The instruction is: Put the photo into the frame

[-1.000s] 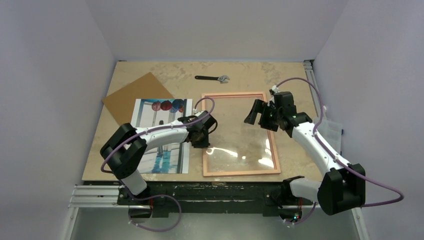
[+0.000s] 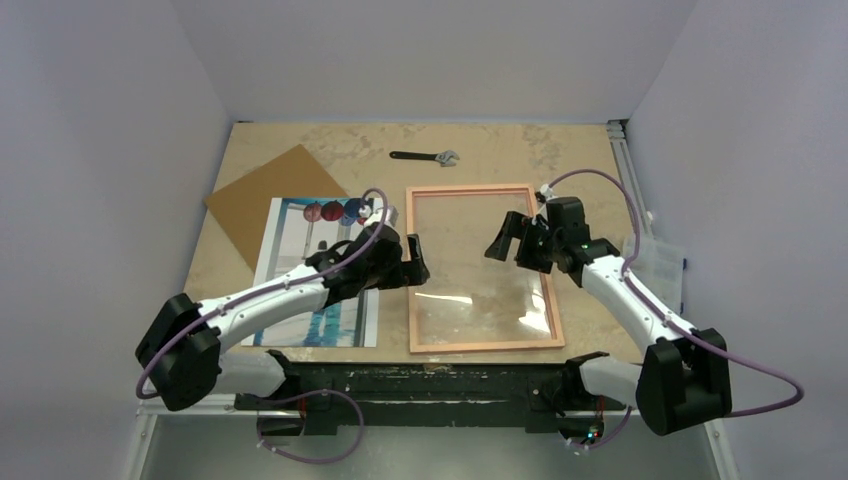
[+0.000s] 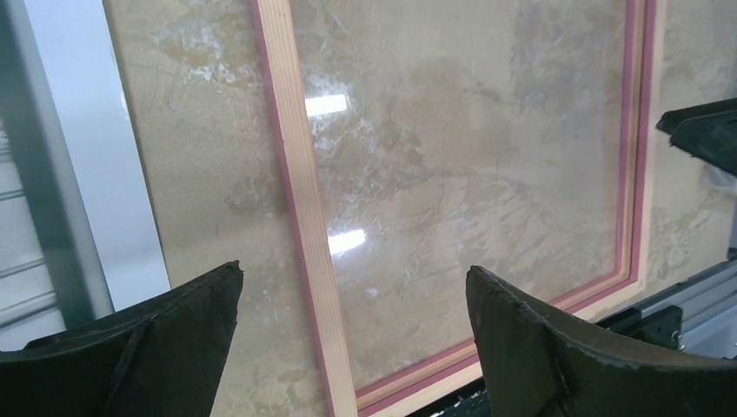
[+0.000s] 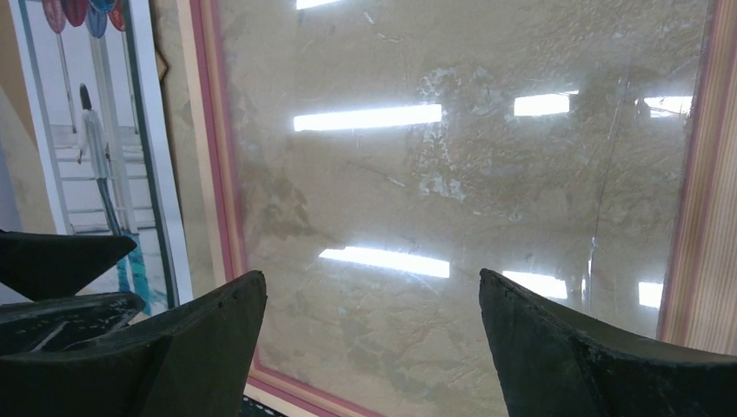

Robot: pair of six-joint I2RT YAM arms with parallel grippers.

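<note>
The photo (image 2: 305,310) with coloured shapes lies on the left of the table; its white border (image 3: 104,156) shows in the left wrist view. To its right lies the pink wooden frame (image 2: 485,347) with a clear, glossy pane (image 2: 470,290). My left gripper (image 2: 407,260) hangs open over the frame's left bar, nothing between its fingers. My right gripper (image 2: 512,240) is open above the pane near the frame's right side, also empty; in the right wrist view the pane shows light reflections.
A brown board (image 2: 240,205) lies partly under or beside the photo at upper left. An adjustable wrench (image 2: 425,156) lies behind the frame. A translucent tray (image 2: 660,275) sits at the right edge.
My left arm has moved slightly left and its gripper appears raised from the frame's left bar. The right gripper has shifted slightly. The frame sits a few pixels further right than a second ago.
</note>
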